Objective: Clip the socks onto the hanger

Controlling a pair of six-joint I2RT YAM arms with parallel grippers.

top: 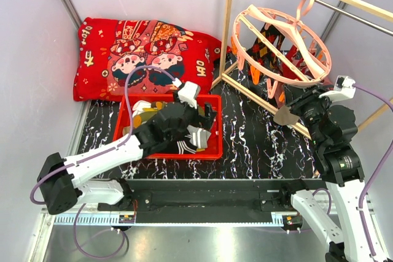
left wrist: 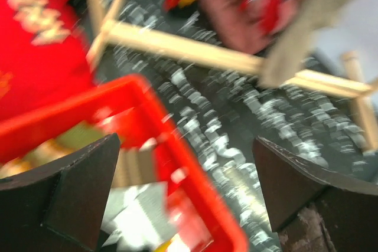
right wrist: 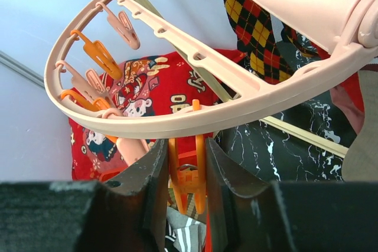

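Note:
The pink round hanger [top: 327, 59] hangs from the metal rail, with clips around its rim and several socks clipped on. At its near rim my right gripper [top: 297, 106] is shut on an orange clip [right wrist: 200, 169], which hangs from the rim [right wrist: 177, 123]; no sock shows in that clip. A checked black, red and yellow sock [right wrist: 260, 36] and a grey-beige sock [right wrist: 361, 146] hang from the hanger. My left gripper stands open over the right side of the red bin [left wrist: 165, 122], nothing between its fingers. Loose socks [left wrist: 139, 205] lie in the bin below it.
A red patterned cushion [top: 144, 59] leans on the back wall behind the bin. Wooden frame bars [top: 252, 95] stand left of and below the hanger. Bare black marbled table [top: 258, 151] lies between bin and hanger.

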